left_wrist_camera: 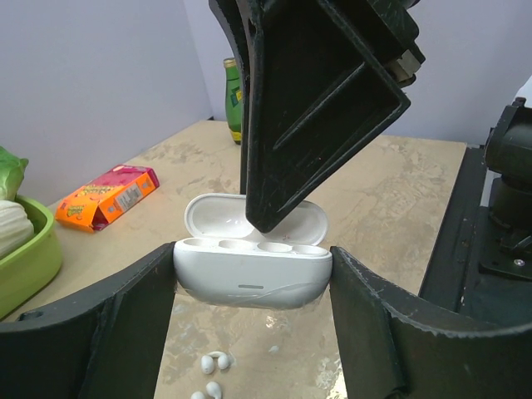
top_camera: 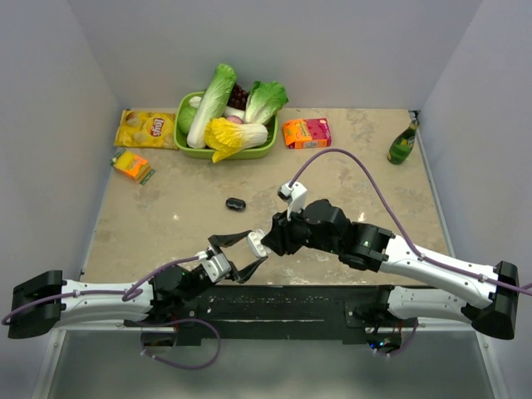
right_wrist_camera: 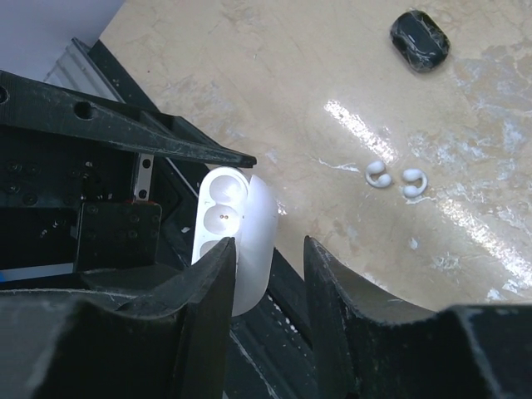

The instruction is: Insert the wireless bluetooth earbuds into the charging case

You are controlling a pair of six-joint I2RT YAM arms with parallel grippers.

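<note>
The white charging case [top_camera: 257,244] is held by my left gripper [top_camera: 236,255]; in the left wrist view the case [left_wrist_camera: 251,273] has its lid [left_wrist_camera: 208,214] raised and round cavities showing. My right gripper [top_camera: 282,234] is at the case, its black fingertip in front of the lid in the left wrist view. In the right wrist view the open case [right_wrist_camera: 219,218] stands beside the right fingers, which look part open. Small white earbuds [right_wrist_camera: 414,183] lie on the table.
A black oval object [top_camera: 235,204] lies mid-table. A vegetable basket [top_camera: 190,153], chip bag [top_camera: 143,130], orange boxes [top_camera: 307,133] and green bottle [top_camera: 402,145] stand toward the back and sides. Much of the middle is clear.
</note>
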